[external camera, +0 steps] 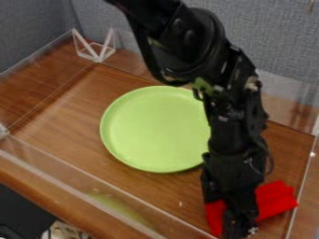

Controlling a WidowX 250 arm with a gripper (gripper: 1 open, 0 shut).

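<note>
A red block (273,199) lies at the front right of the wooden table, partly covered by my black gripper (230,213), which is shut on it from above. The fingertips reach down to the lower edge of the view and are hard to make out in the dark. A green plate (149,126) lies to the left of the gripper, on the middle of the table.
A clear plastic bracket (93,47) stands at the back left edge. Grey padded walls (256,37) border the table behind. The left part of the tabletop (56,98) is bare. Clear rims run along the front and right.
</note>
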